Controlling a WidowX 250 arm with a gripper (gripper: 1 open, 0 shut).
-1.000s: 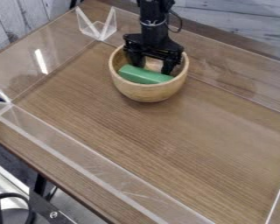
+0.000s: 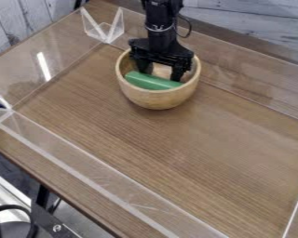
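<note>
A round wooden bowl (image 2: pixel 162 98) stands toward the back of the wooden table. A green elongated object (image 2: pixel 153 82) lies inside it. My black gripper (image 2: pixel 160 61) is over the bowl, its fingers reaching down into it around the back of the green object. It stands open; whether the fingertips touch anything is too small to tell.
A clear plastic container or frame (image 2: pixel 103 26) is at the back left. Wooden planks line the back right. The front and right of the table (image 2: pixel 201 167) are bare. Dark cables lie at the lower left.
My gripper has shifted slightly left over the bowl. The bowl and green object look almost unchanged.
</note>
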